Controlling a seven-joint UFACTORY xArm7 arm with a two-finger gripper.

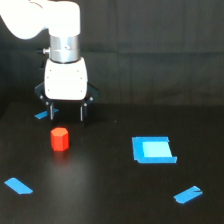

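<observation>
On the dark tabletop, left of centre, sits a small red block (60,139), apart from the gripper. My gripper (66,115) hangs pointing down behind and above it in the camera view, its two dark fingers spread wide. Nothing shows between them, so it is open. A pale square bordered with blue tape (155,150) lies flat on the table to the right, with nothing on it.
Blue tape strips mark the table at front left (18,186), at front right (188,195) and behind the block. The dark table (105,185) is clear between the block and the taped square.
</observation>
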